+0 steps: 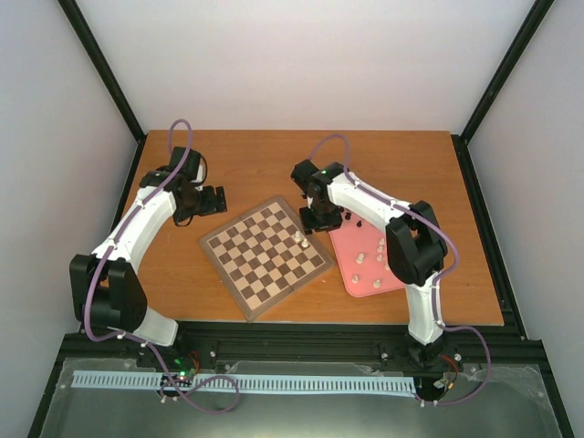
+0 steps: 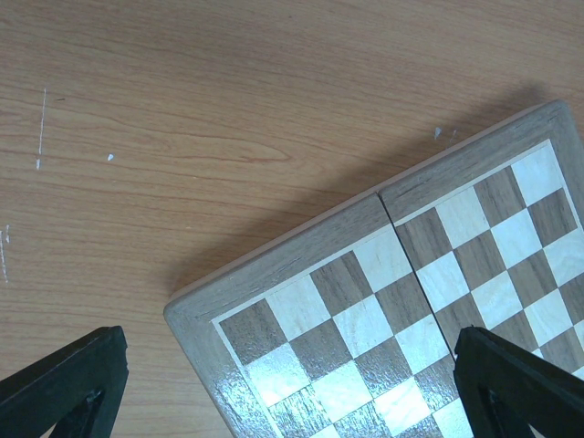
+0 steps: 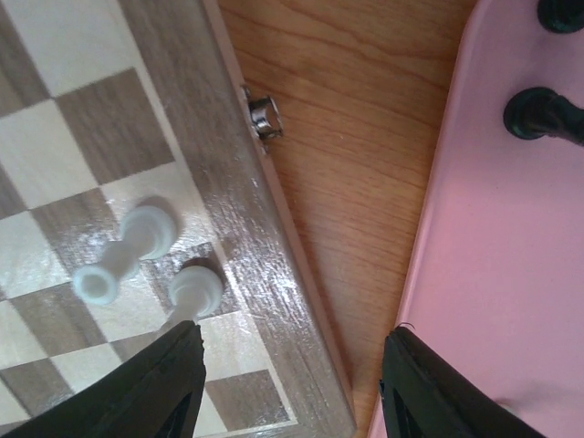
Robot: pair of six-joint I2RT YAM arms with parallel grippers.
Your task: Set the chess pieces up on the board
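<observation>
Two white chess pieces stand on neighbouring edge squares of the chessboard (image 1: 224,266). In the right wrist view, one white piece (image 3: 150,230) is the taller; the other white piece (image 3: 195,290) stands just beside it on a dark square. My right gripper is open and empty, over the board's edge beside the pink tray (image 3: 438,237). A black piece (image 3: 546,116) lies in that tray, and several white pieces, such as this white piece (image 1: 352,281), are spread over it. Past the board's far left side, my left gripper (image 1: 222,199) is open with nothing between its fingers.
A metal clasp (image 3: 263,116) sticks out from the board's side. Only a narrow strip of wooden table (image 3: 315,164) separates board and tray. The table behind the board is free between the two arms.
</observation>
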